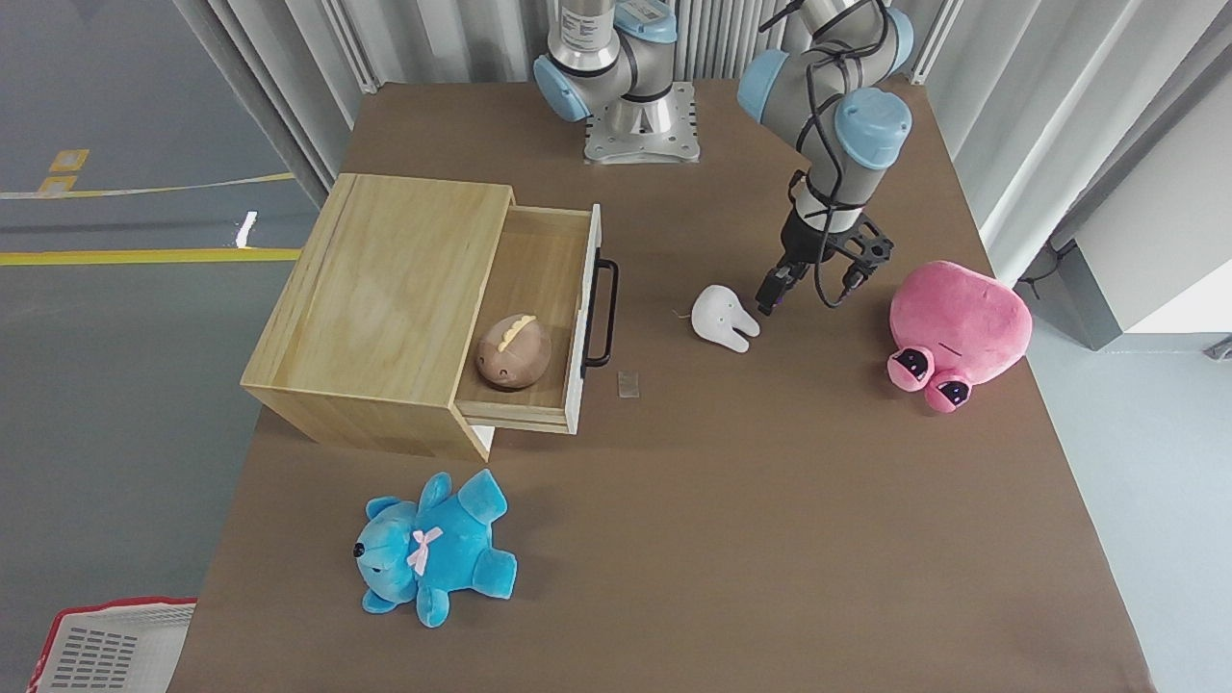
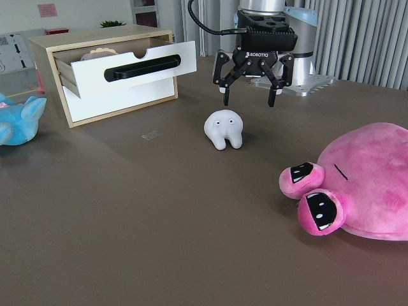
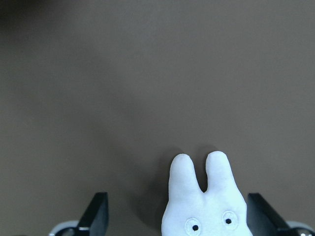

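A small white two-legged plush toy [image 1: 722, 319] with sewn eyes lies on the brown table. My gripper [image 2: 248, 95] hangs open just above and behind it in the left view, nothing between its fingers. In the wrist view the white toy [image 3: 202, 206] sits low in the frame between the two fingertips. A wooden cabinet [image 1: 381, 277] stands to the left with its drawer pulled out; a brown round plush [image 1: 514, 358] lies inside the drawer.
A pink plush [image 1: 959, 318] lies at the right, a blue bear [image 1: 456, 543] at the front left. My arm stands on a base plate [image 1: 641, 148] at the back. The front middle of the table is clear.
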